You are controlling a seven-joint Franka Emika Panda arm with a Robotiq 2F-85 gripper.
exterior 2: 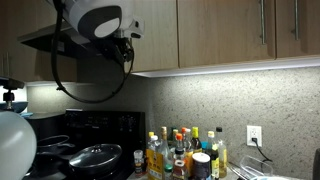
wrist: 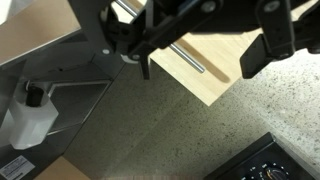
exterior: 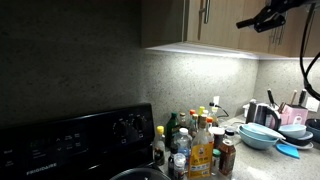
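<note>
A wooden wall cabinet (exterior: 232, 22) hangs above the counter, and its near door carries a vertical metal handle (exterior: 205, 12). That door looks shut, or very nearly so. High in front of the cabinets, at upper left in exterior view 2, is my gripper (exterior 2: 130, 42). In the wrist view its two dark fingers (wrist: 258, 58) stand wide apart, open. A metal bar handle (wrist: 188, 56) on a wooden panel shows in the gap beyond them, with no sign of being gripped.
Below are several bottles (exterior: 200, 150) beside the black stove (exterior: 75, 140), and a lidded pan (exterior 2: 95, 157) on its top. Blue bowls (exterior: 260, 135) sit farther right on the counter. An outlet (exterior 2: 254, 133) with a cord is on the wall.
</note>
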